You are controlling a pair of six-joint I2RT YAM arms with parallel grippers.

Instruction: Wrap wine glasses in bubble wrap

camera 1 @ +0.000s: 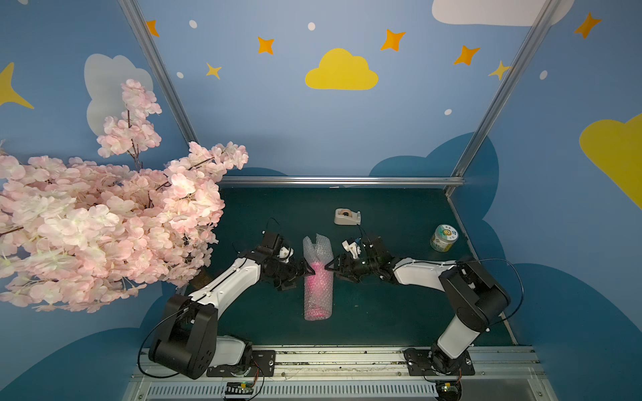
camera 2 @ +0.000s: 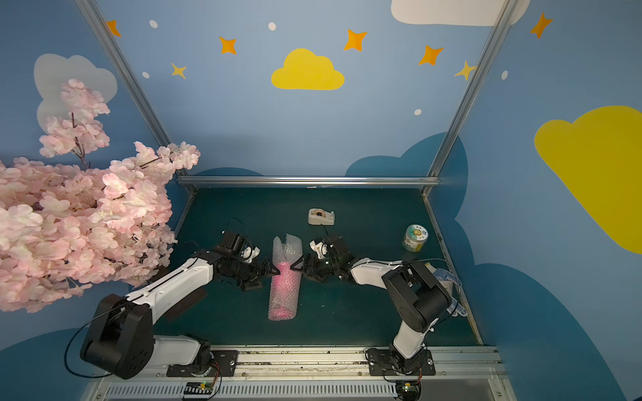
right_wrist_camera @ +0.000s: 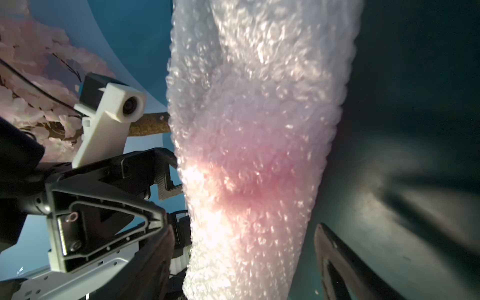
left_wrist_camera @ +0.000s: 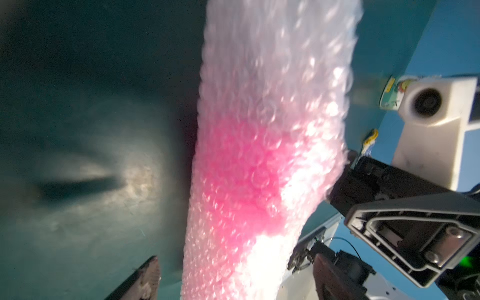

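A pink wine glass wrapped in bubble wrap (camera 1: 318, 294) lies lengthwise at the middle of the green table, the wrap's empty end pointing to the back. My left gripper (camera 1: 302, 268) is at its left side and my right gripper (camera 1: 333, 266) at its right. In the left wrist view, the left fingers stand apart on either side of the roll (left_wrist_camera: 240, 190). In the right wrist view, the right fingers are also open around the roll (right_wrist_camera: 250, 180), with no grip visible.
A white tape dispenser (camera 1: 347, 216) stands behind the roll, and a tin (camera 1: 444, 237) at the back right. A cloth item (camera 2: 456, 294) lies at the right edge. Pink blossom branches (camera 1: 113, 227) hang over the left side.
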